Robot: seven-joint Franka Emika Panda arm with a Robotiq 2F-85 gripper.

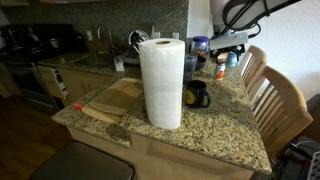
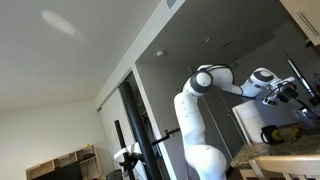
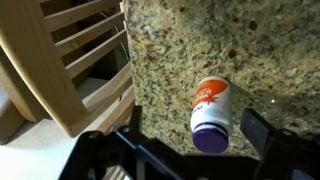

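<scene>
A small white bottle (image 3: pixel 211 108) with a red-orange label and a purple cap stands on the granite counter (image 3: pixel 165 75) in the wrist view. My gripper is open above it, one dark finger to either side and a wide gap between them. The bottle appears apart from both fingers. From exterior view 1, the gripper (image 1: pixel 230 48) hangs over the far end of the counter, above a reddish bottle (image 1: pixel 221 71). Exterior view 2 shows the arm reaching right, with the gripper (image 2: pixel 284 93) high over the counter; its fingertips are hard to make out there.
A paper towel roll (image 1: pixel 162 85) stands near the counter's front, beside a black mug (image 1: pixel 197 95) and a cutting board (image 1: pixel 116 97). Wooden chairs (image 1: pixel 284 108) line the right edge. Jars (image 1: pixel 200 46) crowd the far end; the near right counter is clear.
</scene>
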